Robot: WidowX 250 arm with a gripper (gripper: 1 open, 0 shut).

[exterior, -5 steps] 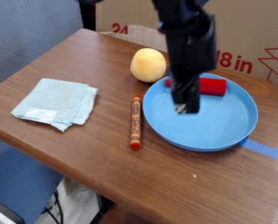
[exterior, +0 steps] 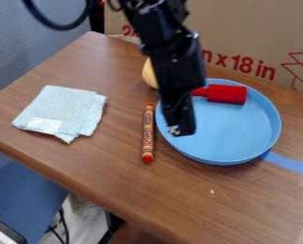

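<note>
My dark gripper (exterior: 163, 102) hangs over the left part of a blue plate (exterior: 235, 135), its fingers pointing down, with nothing visible between them. A red block (exterior: 224, 93) lies at the back of the plate, partly behind the gripper. An orange crayon (exterior: 148, 134) lies on the wooden table just left of the plate. A folded light blue cloth (exterior: 61, 112) is at the left. A yellow rounded object (exterior: 149, 73) is mostly hidden behind the gripper.
A cardboard box (exterior: 262, 38) stands along the back. A blue tape strip (exterior: 292, 164) runs right from the plate. The table's front (exterior: 167, 200) is mostly clear, and its left edge drops off beside the cloth.
The gripper has moved left from over the middle of the plate to its left part, now covering most of the yellow object. The objects on the table are unmoved.
</note>
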